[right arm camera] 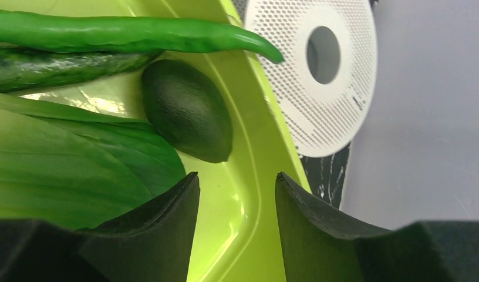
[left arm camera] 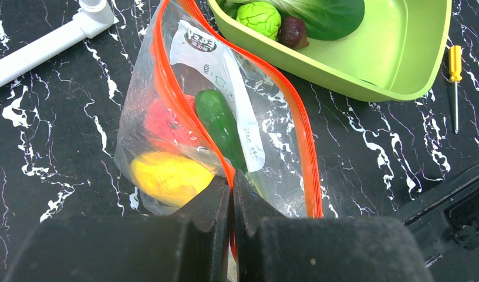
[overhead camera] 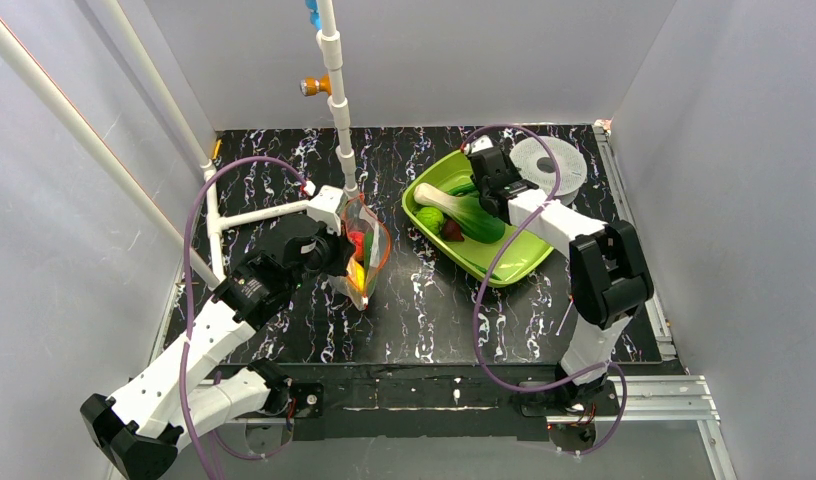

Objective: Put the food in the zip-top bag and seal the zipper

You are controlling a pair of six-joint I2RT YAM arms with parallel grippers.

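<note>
My left gripper is shut on the orange edge of the clear zip bag point(left arm camera: 296, 100), whose mouth gapes. Inside the bag lie a yellow item point(left arm camera: 169, 176), a red item point(left arm camera: 169, 123) and a green one point(left arm camera: 221, 126). Over the green basin point(overhead camera: 524, 262), my right gripper stands open with nothing between its fingers. Ahead of it in the right wrist view are a dark green oval item point(right arm camera: 187, 111), a long green pepper point(right arm camera: 125, 34), a cucumber point(right arm camera: 61, 67) and a leafy vegetable point(right arm camera: 67, 158). A green ball-like vegetable point(left arm camera: 259, 20) and a dark red item point(left arm camera: 293, 32) share the basin.
A white perforated disc point(right arm camera: 307, 70) lies behind the basin. White pipes point(overhead camera: 264, 213) stand beside and behind the bag. To the basin's right is a yellow-handled screwdriver point(left arm camera: 455, 64). Bare marbled table point(overhead camera: 414, 320) separates bag and basin.
</note>
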